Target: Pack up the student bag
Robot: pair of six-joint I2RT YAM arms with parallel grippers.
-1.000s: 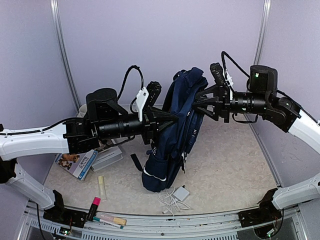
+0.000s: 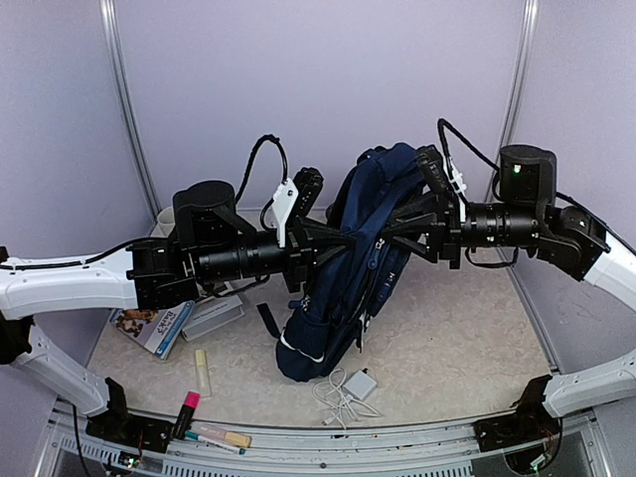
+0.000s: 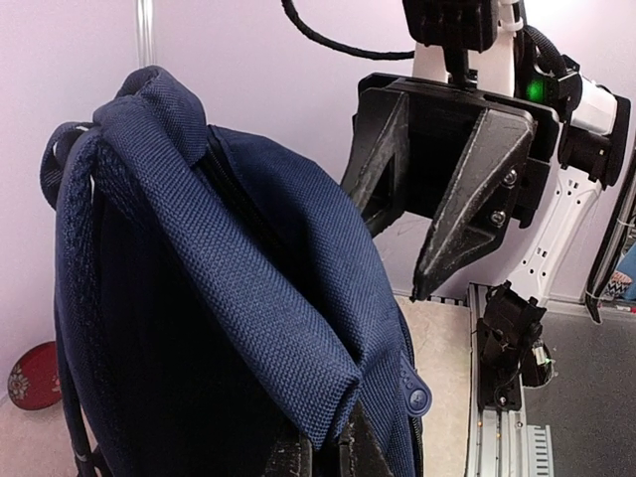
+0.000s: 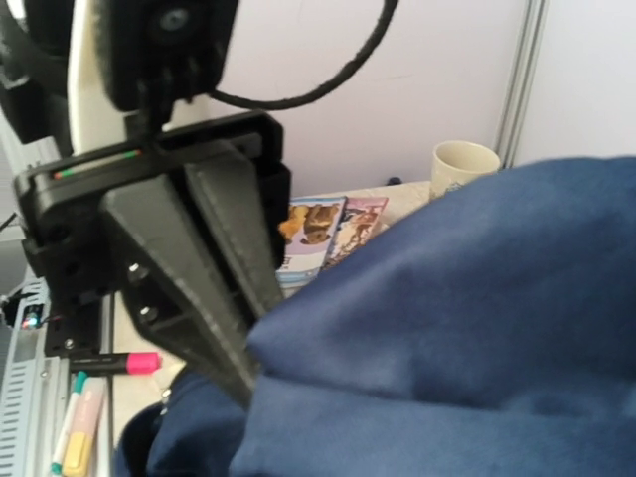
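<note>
The navy student bag (image 2: 328,288) stands tilted in the middle of the table, its top leaning right. My left gripper is shut on the fabric of its strap side, seen at the bottom of the left wrist view. On the bag's zipper side is my right gripper, its fingers part open beside the upper edge, with no fabric visible between them. A zipper pull (image 3: 415,399) hangs below those fingers. Bag fabric (image 4: 447,328) fills much of the right wrist view, where the right gripper's own fingertips do not show.
Books (image 2: 154,326), a white box (image 2: 212,316) and a cup (image 4: 463,164) stand left. A glue stick (image 2: 202,373), a pink-capped marker (image 2: 186,414) and pens (image 2: 224,437) lie front left. A white charger with cable (image 2: 360,385) lies before the bag. Right of it the table is clear.
The right gripper has moved down along the bag. The bag's top now leans further right. The left gripper has barely moved.
</note>
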